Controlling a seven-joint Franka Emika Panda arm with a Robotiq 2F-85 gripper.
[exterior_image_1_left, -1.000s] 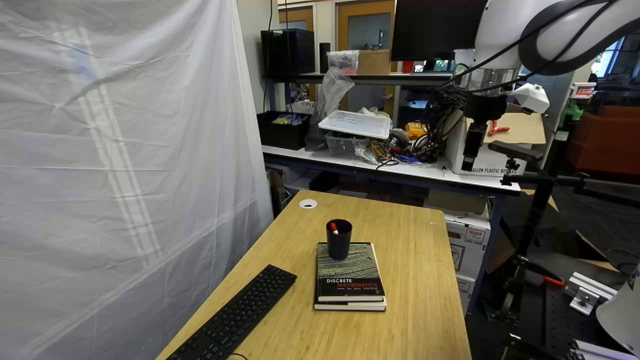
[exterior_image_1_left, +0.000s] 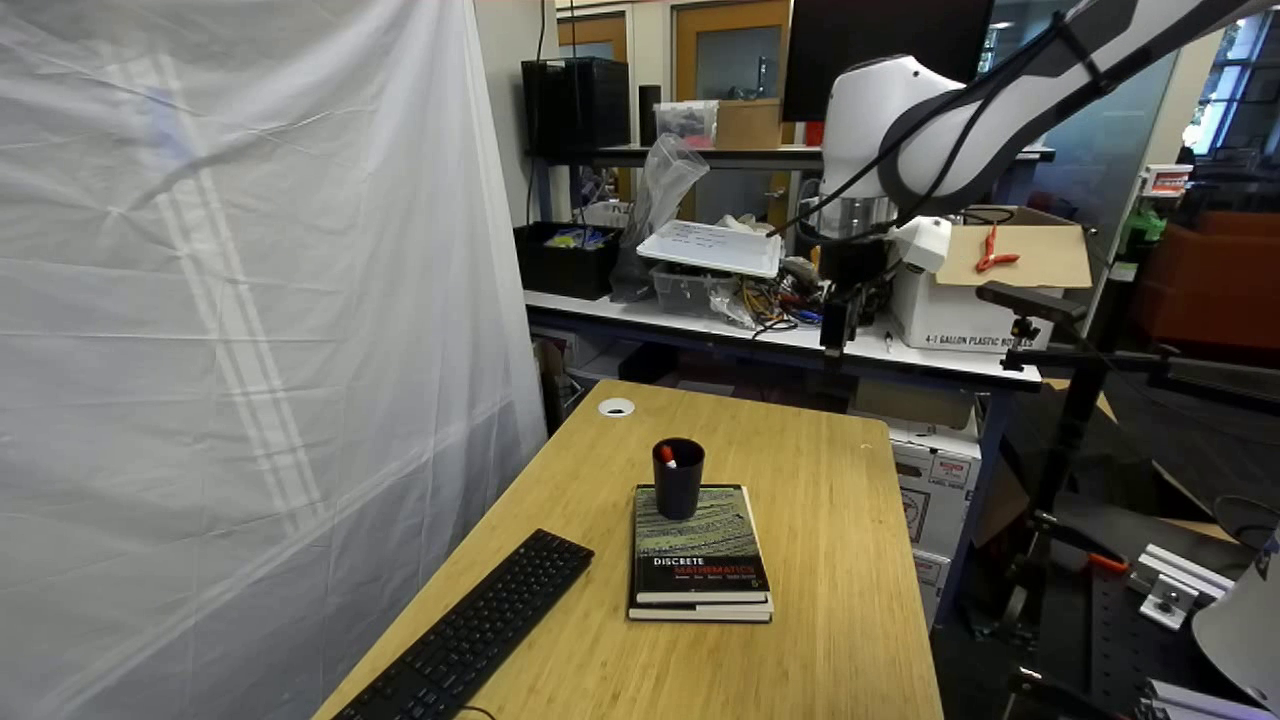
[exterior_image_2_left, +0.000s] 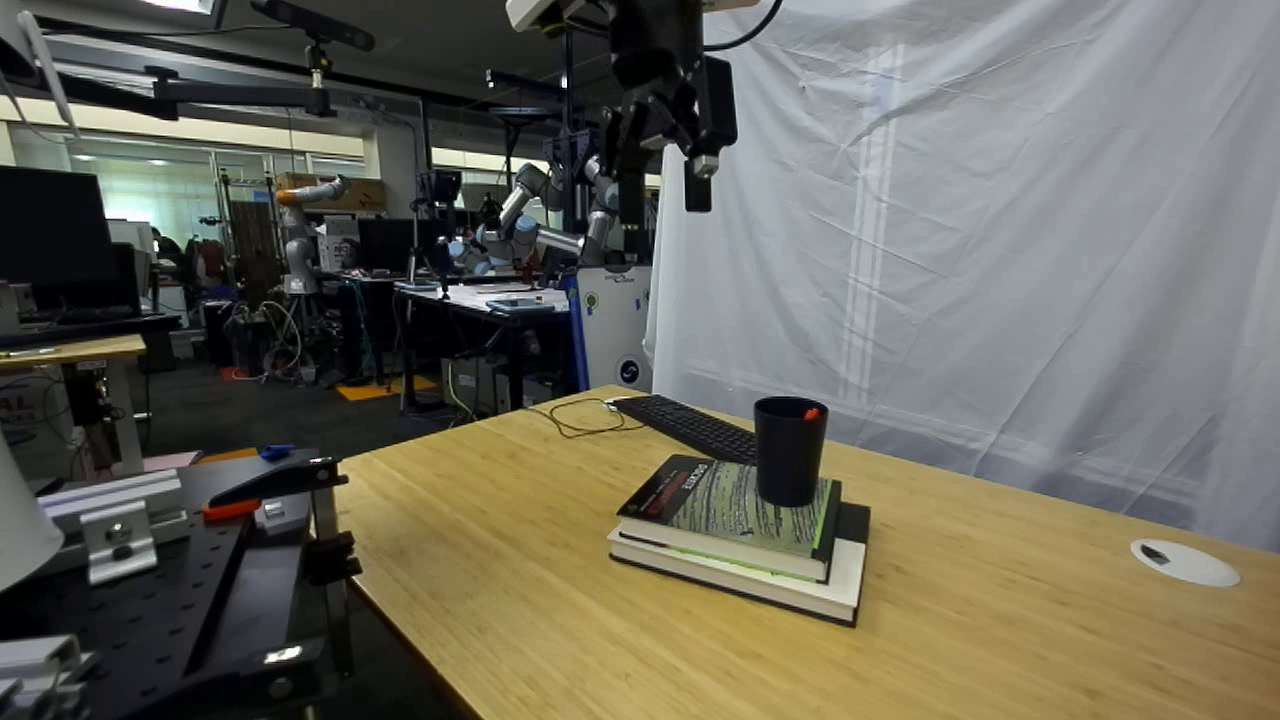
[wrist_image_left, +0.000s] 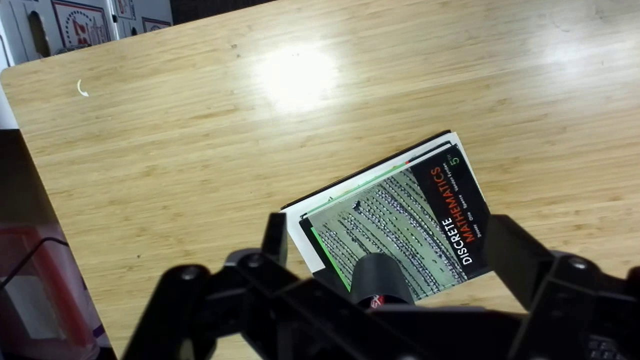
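Observation:
A black cup (exterior_image_1_left: 678, 482) stands upright on two stacked books (exterior_image_1_left: 698, 554), toward one end of the top cover. Something red shows inside the cup's mouth, as the red item (exterior_image_2_left: 812, 414) in exterior view 2 makes clear. The upper book is titled Discrete Mathematics (wrist_image_left: 414, 222). High above the table, my gripper is open with nothing between its fingers. From the wrist camera the cup (wrist_image_left: 378, 276) appears low in the picture, partly hidden by the gripper's body. In exterior view 2 the gripper (exterior_image_2_left: 666, 204) hangs well above the books.
A black keyboard (exterior_image_1_left: 474, 630) lies on the wooden table (exterior_image_1_left: 840, 528) along the curtain side (exterior_image_1_left: 276, 300). A white round cable cover (exterior_image_2_left: 1184, 563) is set in the tabletop. Bare wood surrounds the books on the side away from the keyboard.
In exterior view 1 the arm and gripper have moved left and come over nearer the table. Cup, books and keyboard have stayed where they were.

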